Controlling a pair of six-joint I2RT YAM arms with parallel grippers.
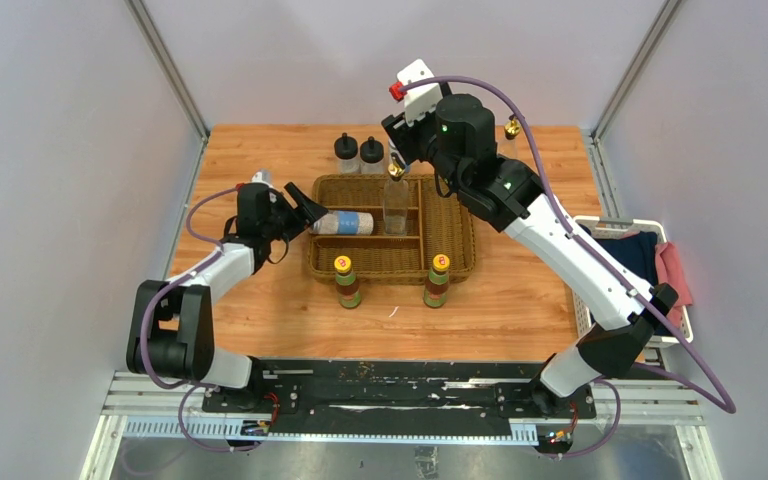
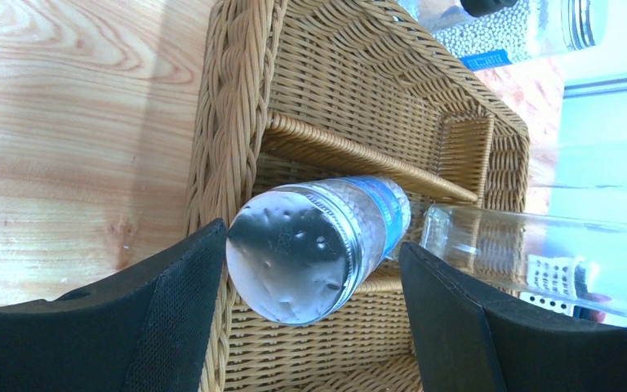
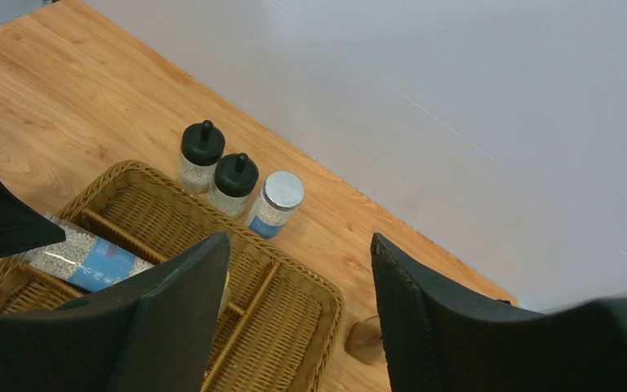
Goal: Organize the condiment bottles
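Note:
A divided wicker basket [image 1: 388, 258] holds a lying jar with a blue label [image 1: 345, 223] and a clear bottle [image 1: 396, 210]. Two black-capped bottles [image 1: 346, 152] [image 1: 371, 155] and a silver-lidded jar [image 3: 273, 204] stand behind it. Two yellow-capped bottles [image 1: 347, 282] [image 1: 437, 281] stand in front. My left gripper is open at the lying jar's lid end, fingers either side of it, not visibly closed on it. My right gripper is open, raised over the basket's back right, nothing between its fingers.
A gold-topped bottle [image 1: 511, 135] stands at the back right, partly hidden by my right arm. A white crate [image 1: 585, 222] with cloths sits at the right. The table's left front is clear.

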